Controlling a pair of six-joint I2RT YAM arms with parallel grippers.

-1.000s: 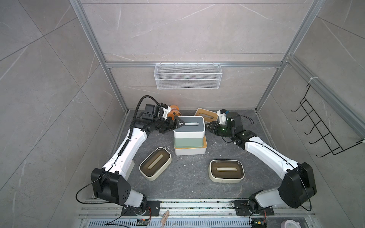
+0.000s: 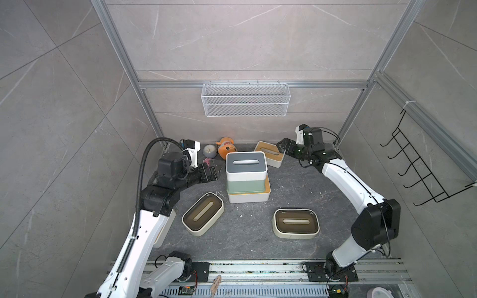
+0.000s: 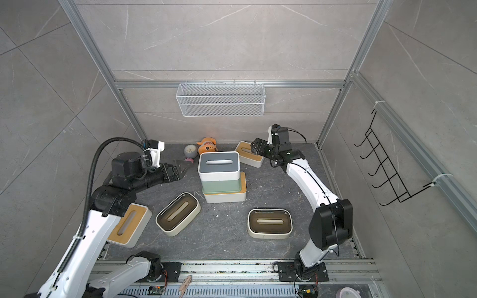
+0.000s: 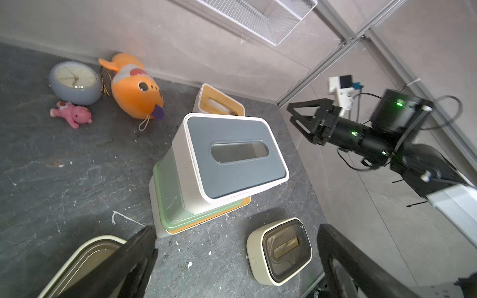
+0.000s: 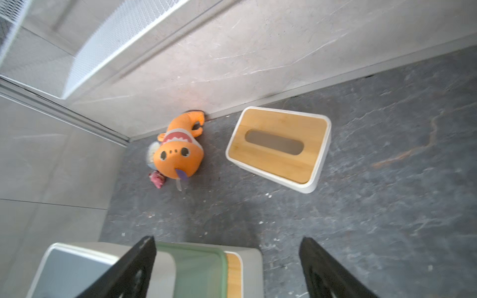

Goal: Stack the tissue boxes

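At centre stands a stack (image 2: 247, 171): a wood-lidded box at bottom, a green box, and a white box with grey lid (image 4: 231, 168) on top. My open left gripper (image 2: 210, 172) hangs left of it, nothing between its fingers. My right gripper (image 2: 283, 145) is raised beyond the stack's right, its fingers parted and empty. A wood-lidded box (image 5: 278, 144) lies at the back, another (image 3: 128, 226) at the left. Two cream boxes with dark lids (image 2: 202, 213) (image 2: 295, 223) lie in front.
An orange plush toy (image 4: 136, 92), a clock (image 4: 74, 82) and a pink figure (image 4: 70, 114) sit at back left. A white wire basket (image 2: 245, 99) hangs on the back wall. The table's right side is fairly clear.
Both grippers have moved away from the stack, the left one leftward and toward the front, the right one upward and rightward. The stack looks unchanged.
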